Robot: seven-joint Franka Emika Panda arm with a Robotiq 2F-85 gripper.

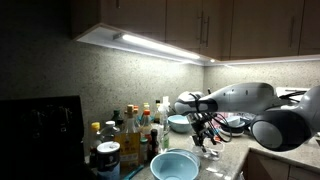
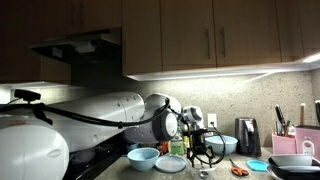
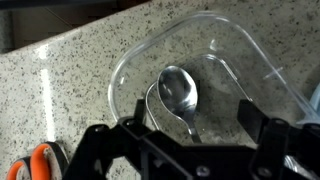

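Note:
In the wrist view a metal spoon (image 3: pixel 177 90) lies in a clear plastic container (image 3: pixel 121 80) on the speckled counter, its handle running down between my fingers. A second thin metal utensil (image 3: pixel 232 72) lies in the same container. My gripper stands open over the container, and nothing is held. From the side, the gripper (image 1: pixel 205 143) points down at the counter beyond the near blue bowl. What touches the container's floor cannot be told.
Orange-handled scissors (image 3: pixel 40 160) lie left of the container. A light blue bowl (image 1: pixel 175 165) sits near the counter's front, beside several bottles (image 1: pixel 130 137). Another blue bowl (image 2: pixel 222 144) and a pink utensil holder (image 2: pixel 281 146) stand farther along.

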